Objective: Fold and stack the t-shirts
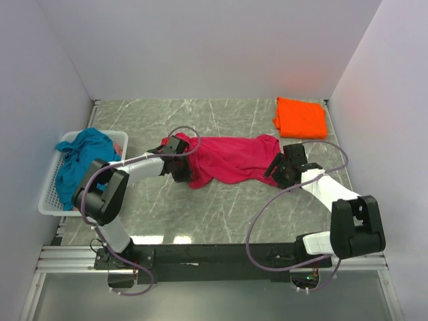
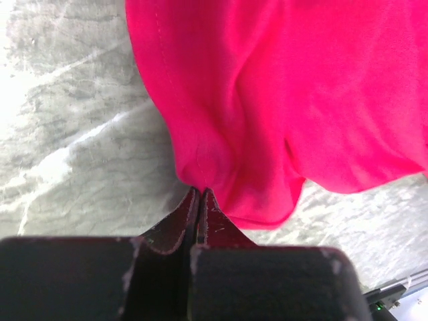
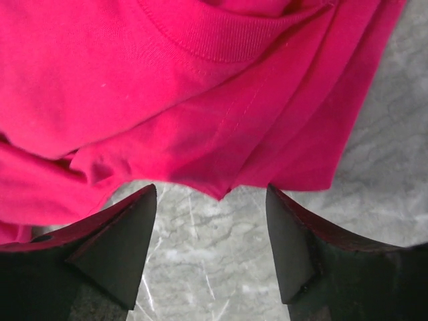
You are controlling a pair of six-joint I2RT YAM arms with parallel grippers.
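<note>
A pink T-shirt [image 1: 227, 157] lies loosely stretched across the middle of the table. My left gripper is shut on its left edge, the cloth gathered at the fingertips. My right gripper stands part open over the shirt's right edge, a small corner of cloth between its fingertips in view, not gripped. A folded orange shirt [image 1: 299, 119] lies at the back right. Blue cloth [image 1: 87, 160] is heaped in the white basket [image 1: 50, 194] at the left.
Bare marble table [image 1: 221, 214] shows in front of the pink shirt and behind it. Walls stand at the back and both sides. Purple cables loop over both arms.
</note>
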